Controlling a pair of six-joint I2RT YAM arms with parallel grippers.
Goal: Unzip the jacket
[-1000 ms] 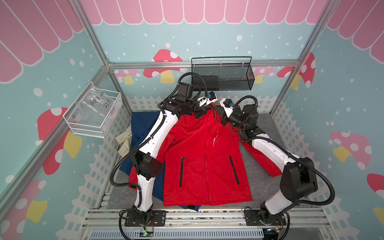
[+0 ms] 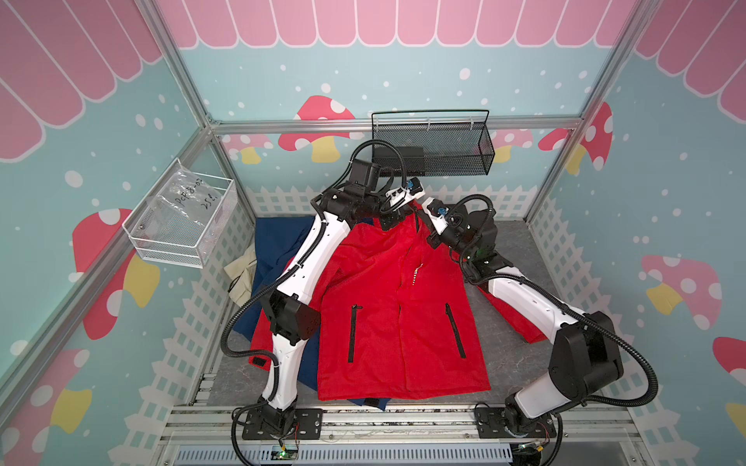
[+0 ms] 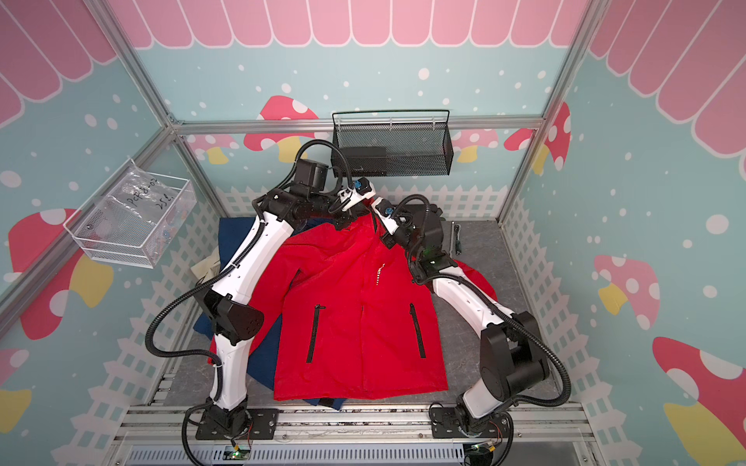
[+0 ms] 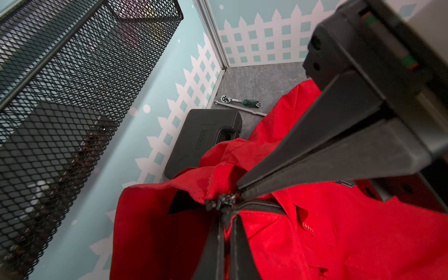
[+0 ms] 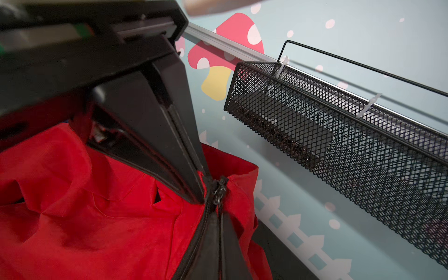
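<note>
The red jacket (image 2: 396, 341) lies spread out with its collar at the back, where both grippers meet. In the left wrist view my left gripper is shut at the top of the black zip, just below the metal zipper slider (image 4: 223, 201); the other gripper's dark fingers come in from the upper right. In the right wrist view my right gripper is also shut at the zip top, beside the slider (image 5: 219, 191). Whether zip tape or pull sits between either pair of fingertips is hard to tell.
A black mesh basket (image 2: 431, 155) hangs on the back wall close above the grippers. A white wire basket (image 2: 163, 248) hangs at the left. Blue cloth (image 2: 276, 240) lies under the jacket. A black case (image 4: 200, 140) and a ratchet (image 4: 242, 100) lie behind it.
The right arm has shifted slightly, its wrist turning and lowering a little at the collar. The left arm has moved very slightly. The jacket looks much the same.
</note>
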